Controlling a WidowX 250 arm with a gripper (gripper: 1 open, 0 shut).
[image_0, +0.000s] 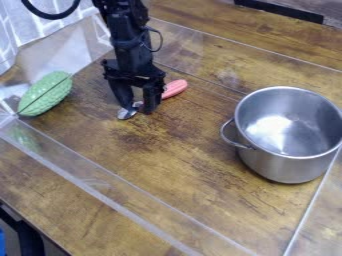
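The black gripper is low over the wooden table in the upper middle. Below it lies a small utensil with a silver end and a pink end, its middle hidden by the fingers. Whether the fingers hold it is unclear.
A steel pot with a side handle stands at the right. A pale green cabbage-like object lies at the left. Clear panels edge the work area. The front middle of the table is bare.
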